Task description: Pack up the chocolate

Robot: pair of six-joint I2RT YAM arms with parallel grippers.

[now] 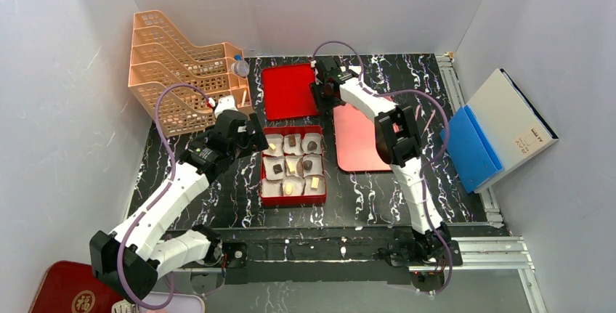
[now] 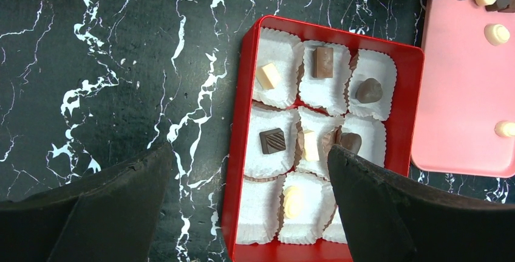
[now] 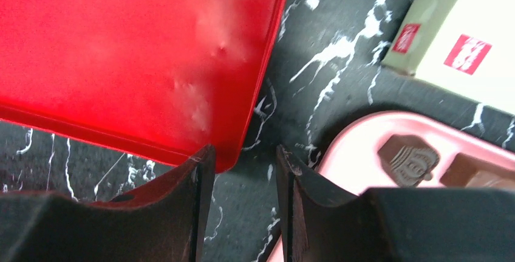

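Note:
A red box [image 2: 407, 140] holds paper cups with assorted white and dark chocolates; the bottom-left cup looks empty in the left wrist view. More chocolates sit on the pink tray [image 1: 359, 149], including a dark one [image 3: 408, 159]. A flat red tray [image 1: 287, 91] lies behind the box. My open left gripper [image 1: 254, 135] hangs at the box's left, nothing between its fingers. My right gripper is part open over the gap between the red and pink trays, its fingers empty.
Orange racks [image 1: 167, 73] with a bottle stand at back left, a folder stand [image 1: 508, 124] at right. A pale carton [image 3: 461, 37] lies beside the pink tray. Bare marble shows left and front of the box.

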